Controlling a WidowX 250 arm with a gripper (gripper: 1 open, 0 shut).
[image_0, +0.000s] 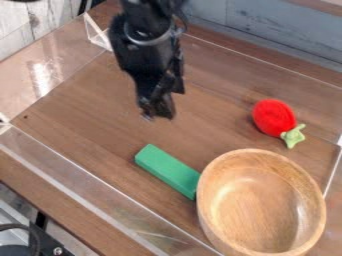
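My dark gripper (154, 98) hangs over the upper left of the wooden tray, blurred, with nothing visible held in it. Below it lies a green block (167, 170), angled beside a light wooden bowl (261, 230) at the lower right. A red vegetable (273, 117) with a pale green top lies at the right, behind the bowl.
The tray (80, 130) has clear rims at the lower left and around the back-left corner. Its middle and left are bare wood. A pale plank wall runs along the back.
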